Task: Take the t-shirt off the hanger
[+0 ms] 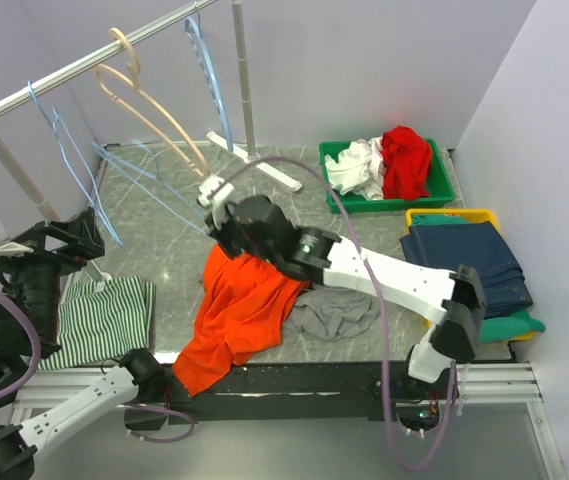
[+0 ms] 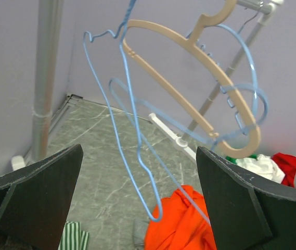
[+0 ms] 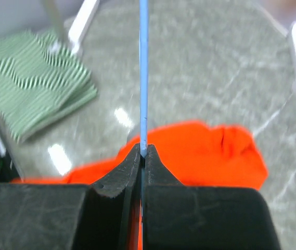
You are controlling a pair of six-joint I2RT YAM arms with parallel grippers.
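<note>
The orange shirt lies crumpled on the grey floor, off any hanger. A thin light blue hanger is held above the floor at the rack's left half. My right gripper is shut on it; its blue bar runs up from between the fingertips in the right wrist view. My left gripper stands open at the left, with nothing gripped. In the left wrist view, blue hangers and the tan hanger appear beyond its spread fingers.
On the rack rail hang a blue hanger, the tan hanger and another blue hanger. A green basket and a yellow basket hold clothes at right. Striped cloth and grey cloth lie on the floor.
</note>
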